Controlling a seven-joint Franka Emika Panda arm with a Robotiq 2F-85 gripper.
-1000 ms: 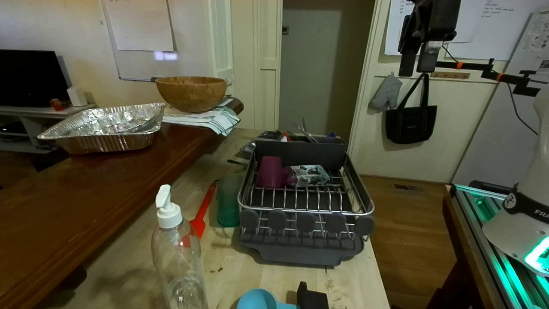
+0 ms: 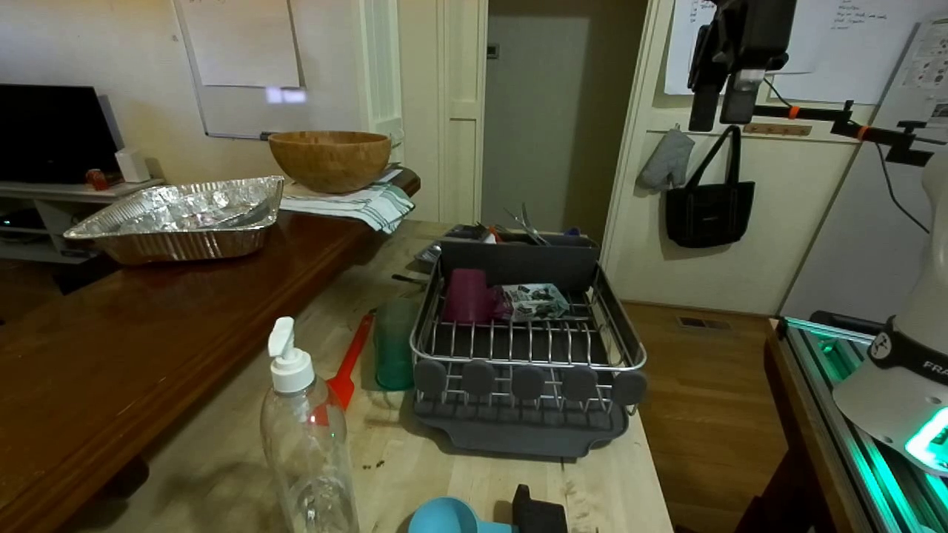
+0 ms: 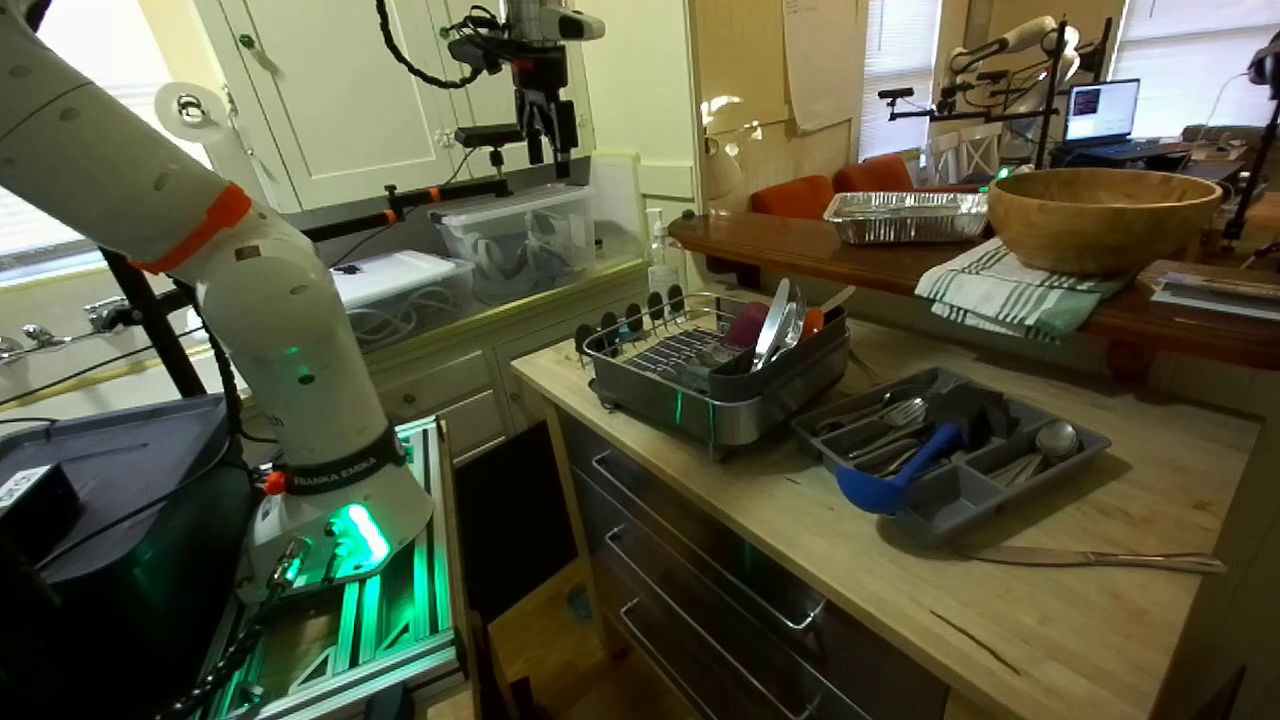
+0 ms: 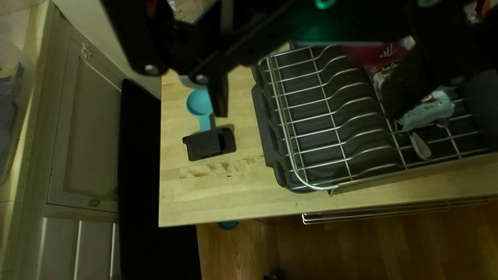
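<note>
My gripper (image 2: 720, 121) hangs high above the right side of the counter, well clear of everything on it. In the wrist view its two dark fingers (image 4: 218, 95) stand wide apart, so it is open, with nothing held between them. Below lies the grey dish rack (image 4: 322, 121) with wire rails. Inside it are a magenta cup (image 2: 467, 297) and a crumpled printed packet (image 2: 531, 302). Near the counter's end a light-blue scoop (image 4: 199, 102) lies with its handle against a black block (image 4: 207, 144).
A clear pump bottle (image 2: 306, 444), red spatula (image 2: 352, 360) and green cup (image 2: 395, 345) stand or lie left of the rack. Beyond it sits a cutlery tray (image 3: 948, 516) with a blue ladle (image 3: 900, 474). The raised ledge bears a foil pan (image 2: 187, 218) and wooden bowl (image 2: 330, 161).
</note>
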